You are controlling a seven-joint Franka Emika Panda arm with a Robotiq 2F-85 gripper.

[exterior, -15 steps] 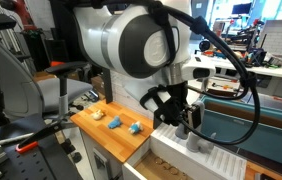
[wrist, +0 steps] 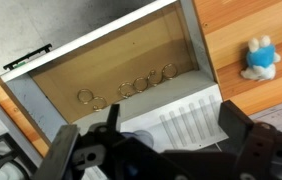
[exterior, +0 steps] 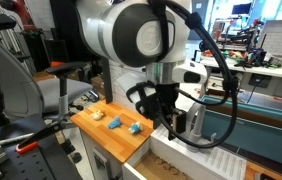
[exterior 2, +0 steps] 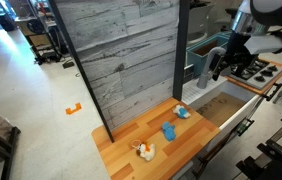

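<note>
In the wrist view my gripper has its two dark fingers wide apart at the bottom, and nothing shows held between them. A drawer [wrist: 61, 80] stands pulled out, with several small rings [wrist: 126, 90] on its brown floor. Beyond its near wall a pale round object [wrist: 141, 136] and a white ribbed panel [wrist: 193, 124] lie below the fingers, partly covered by the gripper. From exterior view 1 the gripper [exterior: 171, 116] hangs over the drawer's back area; its fingertips are hard to make out there.
Small blue-and-white figures [exterior: 135, 128] stand on the wooden top [exterior 2: 186, 135] beside the drawer, along with an orange-and-white one [exterior 2: 143, 151]. A grey cylinder [exterior 2: 189, 78] and a teal bin [exterior: 246, 122] are behind the drawer. A dark cable loops beside the arm.
Between about a second ago and now, the arm has turned and the gripper has shifted slightly in exterior view 1. The drawer and figures stay put.
</note>
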